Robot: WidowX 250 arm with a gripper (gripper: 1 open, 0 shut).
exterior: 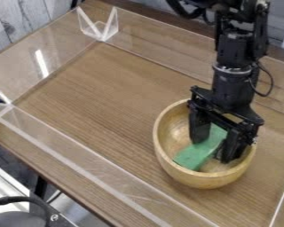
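My black gripper (223,133) reaches down from the top right into a tan round bowl (177,164) on the right of the wooden table. It stands open over a green block (197,156) that lies in the bowl. The dark fingers hide part of the block and the bowl's far side, so whether they touch the block is unclear.
The wooden table (85,97) is clear across its middle and left. A clear plastic piece (99,27) sits at the back left. A black cable or object (26,204) lies at the front left corner.
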